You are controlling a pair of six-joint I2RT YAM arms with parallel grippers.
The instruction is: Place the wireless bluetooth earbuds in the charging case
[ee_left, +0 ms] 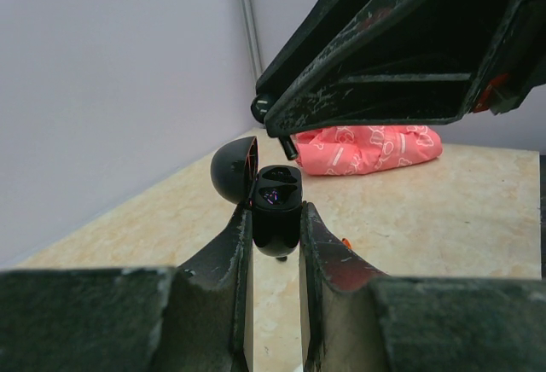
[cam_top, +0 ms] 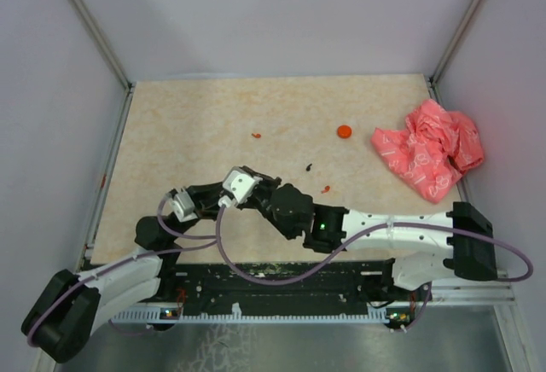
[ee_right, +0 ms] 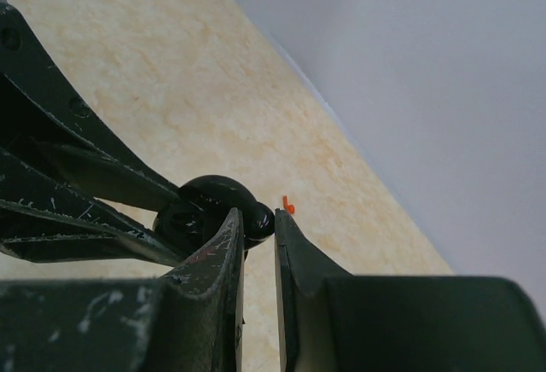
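The black charging case, lid raised, is held upright in my left gripper. My right gripper comes over it from the right, shut on a small black earbud whose stem points down just above the case's top in the left wrist view. In the right wrist view the earbud sits at the fingertips of my right gripper, mostly hidden by them, with the case behind. In the top view both grippers meet left of centre.
A crumpled pink cloth lies at the right. An orange disc and several small bits are on the table. The back of the table is mostly clear; walls surround it.
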